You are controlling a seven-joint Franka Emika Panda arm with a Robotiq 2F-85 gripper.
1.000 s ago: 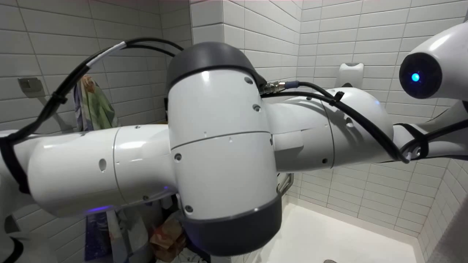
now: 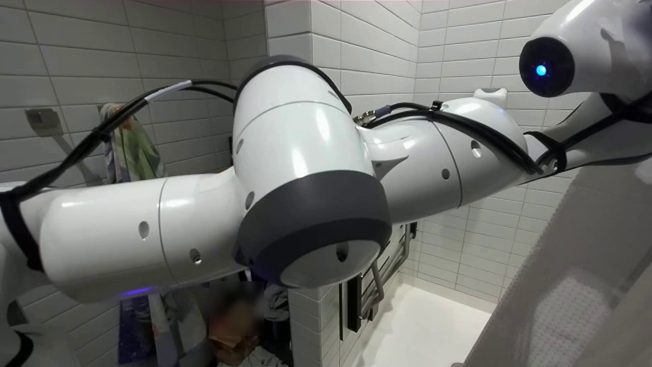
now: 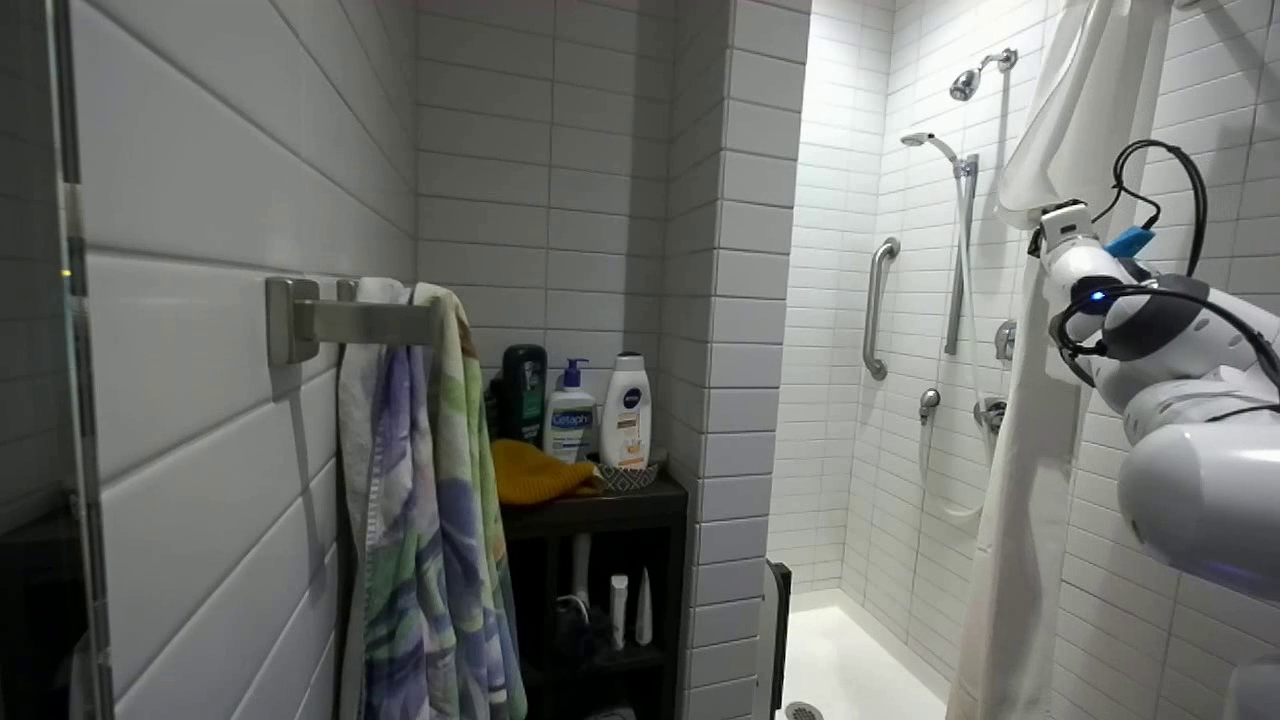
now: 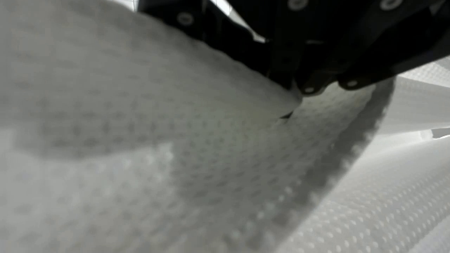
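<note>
White shower curtain (image 3: 1020,504) hangs in front of the shower's right side, its upper part bunched and drawn toward my gripper (image 3: 1041,234). In the wrist view my gripper is shut, with textured curtain cloth (image 4: 219,139) converging on its fingertips and folding around them. The cloth hides much of the tips. Along the lower right of exterior view 1 the curtain (image 2: 568,269) shows as a wide sloping grey sheet. There my arm (image 2: 311,140) stretches across the picture, and the gripper itself is out of frame.
A tiled wall corner (image 3: 750,360) stands left of the shower opening. Inside are a grab bar (image 3: 879,310) and a hand shower (image 3: 930,140). Bottles (image 3: 570,414) stand on a dark shelf (image 3: 600,516), beside a hanging towel (image 3: 432,504). The white shower floor (image 2: 422,324) is clear.
In exterior view 1 my elbow has rolled and the forearm and wrist have moved left and upward. The curtain now lies across the lower right, covering tiles and floor seen a second ago.
</note>
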